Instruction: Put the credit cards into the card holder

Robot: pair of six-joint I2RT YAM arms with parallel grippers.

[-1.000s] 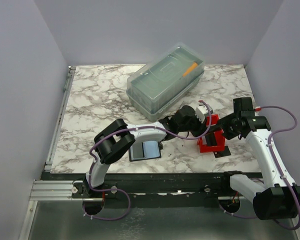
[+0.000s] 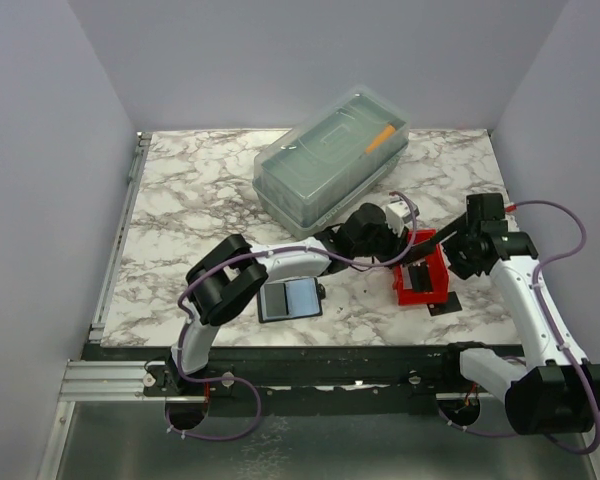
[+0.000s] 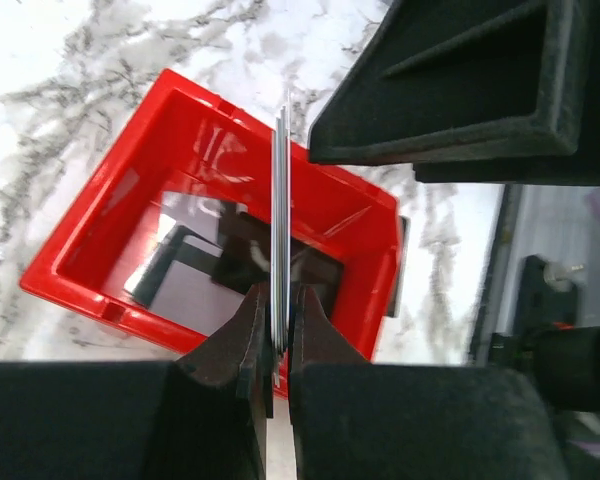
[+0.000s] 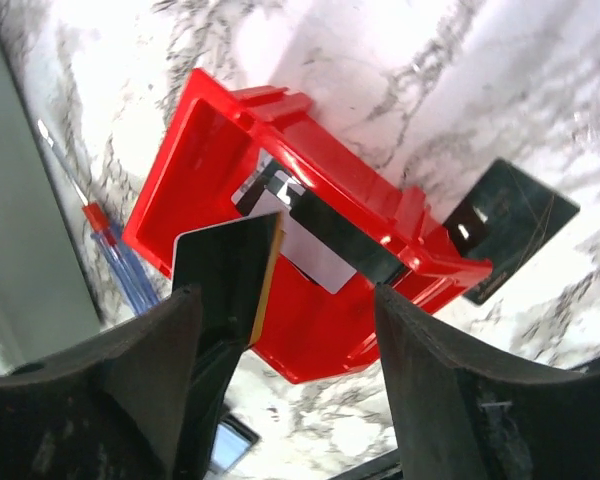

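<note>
My left gripper is shut on a thin stack of cards (image 3: 280, 225), seen edge-on in the left wrist view above the red open box (image 3: 65, 245). From the right wrist view the held cards (image 4: 223, 262) show a dark face and a golden edge. Dark and pale cards (image 4: 345, 232) lie inside the box, and one black card (image 4: 515, 225) rests on the table beside it. My right gripper is part open, its fingers apart around the box area; the left gripper's cards stand close to one finger. I see nothing gripped by it.
A large lidded clear bin (image 2: 330, 160) stands behind the box. Near the front lies a flat black-framed item (image 2: 290, 299) with pale and blue parts. A screwdriver (image 4: 120, 255) lies beside the red box. The table's left side is clear.
A dark finger of the right gripper now reaches further across the red box's upper part than about a second ago. The left arm looks nearly still.
</note>
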